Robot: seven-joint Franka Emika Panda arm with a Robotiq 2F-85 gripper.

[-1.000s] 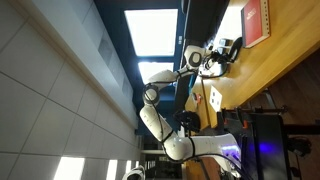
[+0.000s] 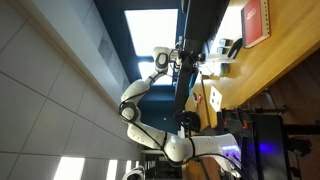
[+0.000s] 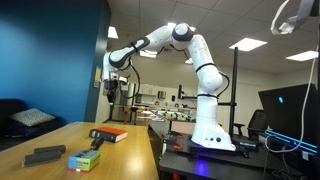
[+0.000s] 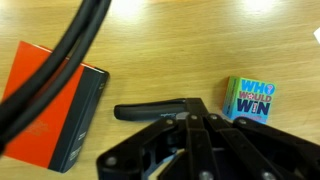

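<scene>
My gripper shows at the bottom of the wrist view, its black fingers together with nothing seen between them. High above the wooden table [image 3: 140, 152] it hangs in the second exterior view. Beyond the fingertips and to their left, a long black object [image 4: 145, 110] lies on the table, partly hidden by the gripper. A small colourful box reading "Who Would Win" [image 4: 250, 98] lies to the right. On the left is a red book with a black spine [image 4: 42, 105], crossed by dark cables.
Dark objects [image 3: 43, 156] lie near the table's left side. The long black object lies between the book and the small box. A dark stand [image 3: 215, 165] carries the arm's base, with a monitor [image 3: 288, 110] to the right.
The arm has drawn back and up from the table objects, moving left in the first exterior view. The book and other items there look unmoved.
</scene>
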